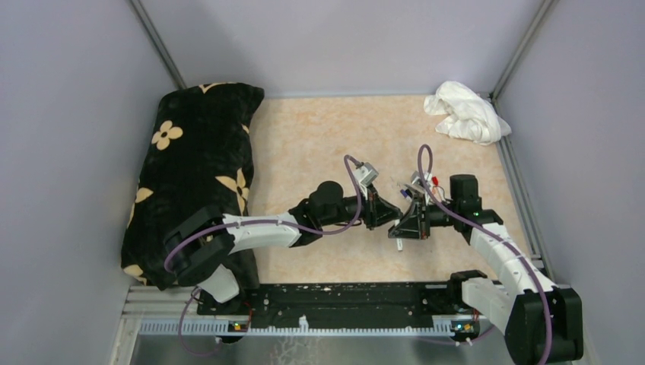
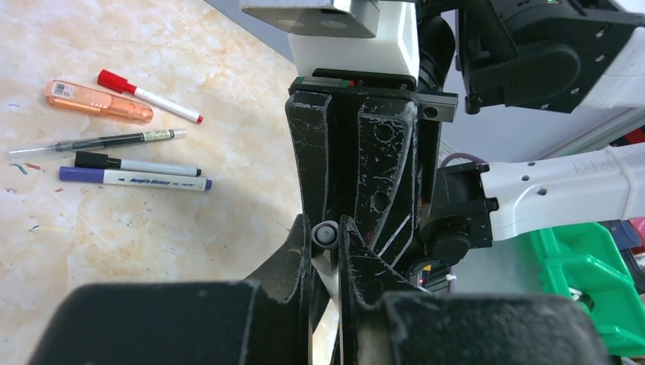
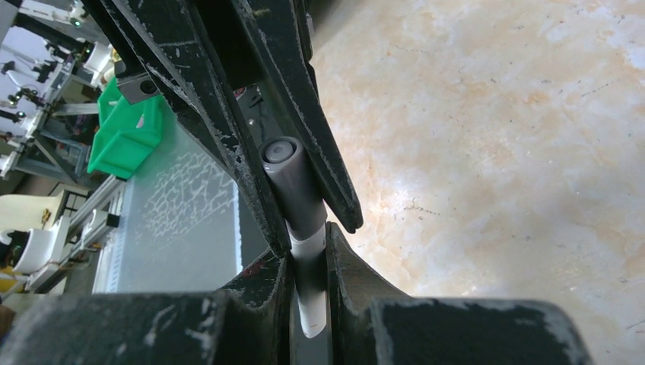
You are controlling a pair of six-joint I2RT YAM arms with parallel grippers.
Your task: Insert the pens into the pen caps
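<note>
A marker with a grey end and white barrel is held between both grippers. Its grey cap [image 3: 298,186] sits between the fingers of my left gripper, which is shut on it. Lower down, my right gripper is shut on the white barrel [image 3: 308,285], whose rounded end shows beneath the pads. Cap and barrel are in line, and no gap shows between them in the right wrist view. From above, the grippers meet right of the table's middle, with the white barrel [image 1: 399,245] poking out below.
On the table lie a red-capped marker [image 2: 148,95], an orange highlighter [image 2: 99,102], a clear pen [image 2: 99,143], a black-capped marker [image 2: 137,163] and a blue marker [image 2: 135,179]. White cloth [image 1: 468,112] lies at the back right, a black cushion [image 1: 194,167] at left.
</note>
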